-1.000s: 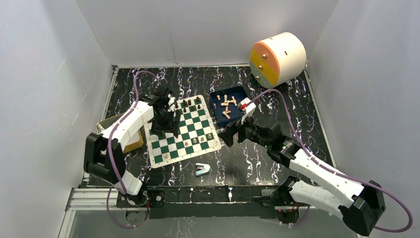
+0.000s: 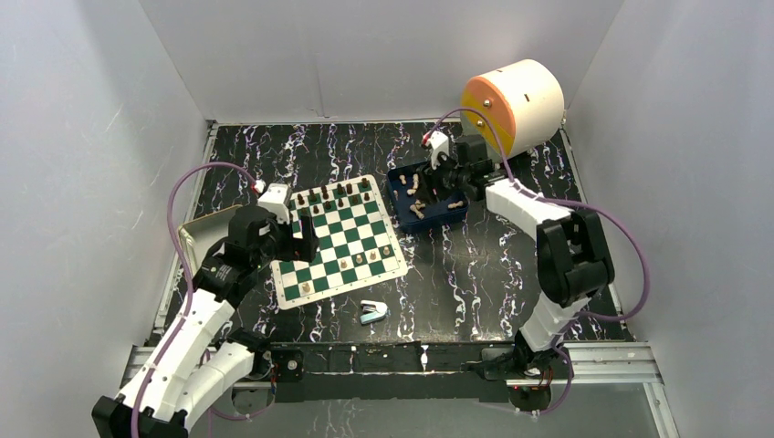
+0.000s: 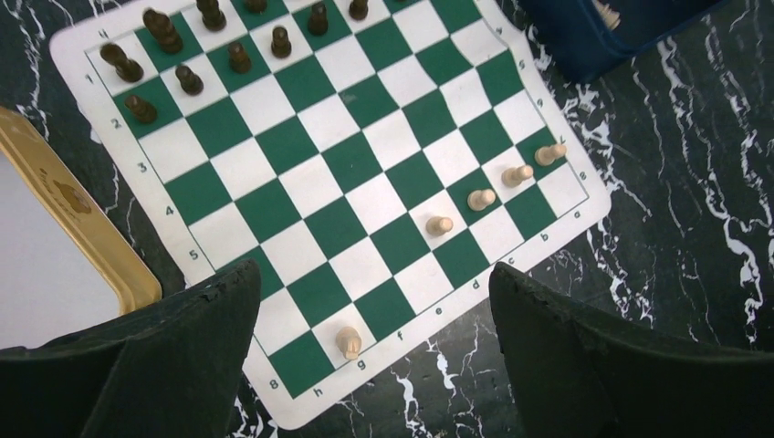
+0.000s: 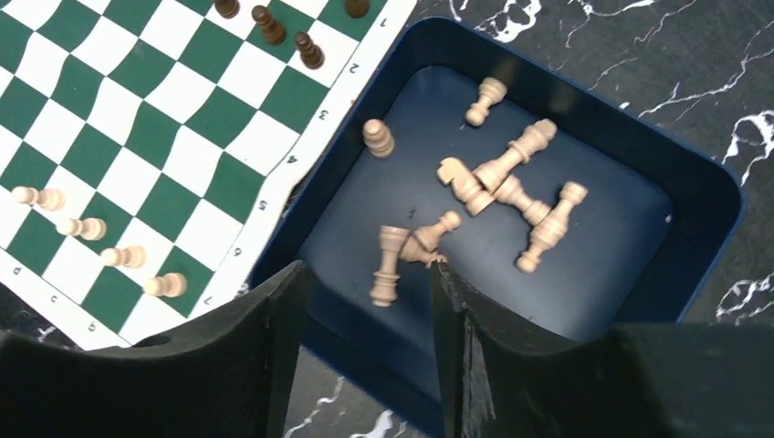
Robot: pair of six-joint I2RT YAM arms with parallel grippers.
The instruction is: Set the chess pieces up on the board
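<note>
The green and white chessboard (image 2: 338,237) lies in the middle of the table. Dark pieces (image 3: 163,30) stand in rows at its far edge. Near the opposite edge are several light pawns, with one knight (image 3: 348,342) apart toward the g-h corner. My left gripper is over the board, open, its fingers wide apart and empty. Over the blue box (image 4: 671,151) hangs my right gripper, part open with nothing clasped. Beyond its tips lie loose light pieces, including a tall piece (image 4: 387,266) and a small pawn (image 4: 438,231).
A tan open box (image 3: 82,224) sits left of the board. In front of the board lies a stapler (image 2: 372,312). A white and orange drum (image 2: 513,105) stands behind the blue box. Bare table is free at the front right.
My right gripper has swung from the table in front of the blue box to over it. The left gripper has drawn back slightly to the left and front.
</note>
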